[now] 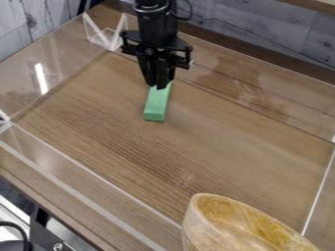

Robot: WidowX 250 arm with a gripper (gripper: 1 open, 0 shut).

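Note:
My black gripper (159,73) hangs at the top centre, over the upper end of a green rectangular block (157,104) that lies on the wooden table (144,167). The block's lower part is in plain sight. The fingertips are small and dark, and I cannot tell whether they are open or shut, or whether they touch the block.
A yellow, bowl-like object (242,230) lies at the bottom right. The table is otherwise mostly clear. Grey walls (281,39) edge the back, and some clear plastic stands along the left edge.

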